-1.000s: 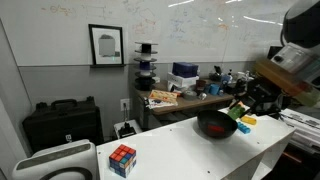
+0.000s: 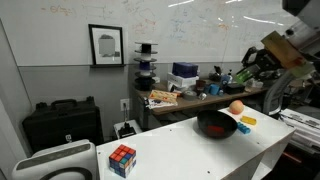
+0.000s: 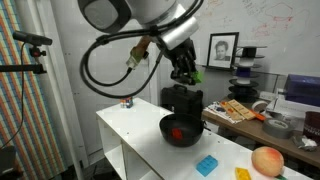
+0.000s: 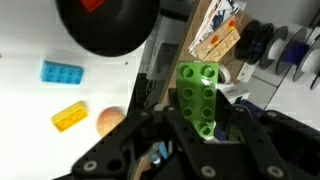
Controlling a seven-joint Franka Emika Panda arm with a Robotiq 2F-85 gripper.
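High above the white table [image 2: 180, 150], my gripper [image 3: 190, 75] is shut on a green block [image 4: 198, 99]. The block points away from the fingers and is clear of everything below. A black pan [image 2: 216, 123] on the table contains a red block [image 3: 177, 133]. Beside the pan lie a blue block [image 4: 62, 73] and a yellow block [image 4: 70, 116]. Close to them rests a round peach-coloured fruit [image 3: 267, 161].
A Rubik's cube [image 2: 122, 160] and a white toaster-like appliance [image 2: 60, 162] occupy the table's other end. Behind the table, a wooden shelf [image 3: 255, 130] carries spools, boxes and small items. Bare tabletop stretches between cube and pan.
One second ago the gripper was low near the pan with the green block. It is higher now in exterior view 1 than it was about a second ago. The table objects have not moved.
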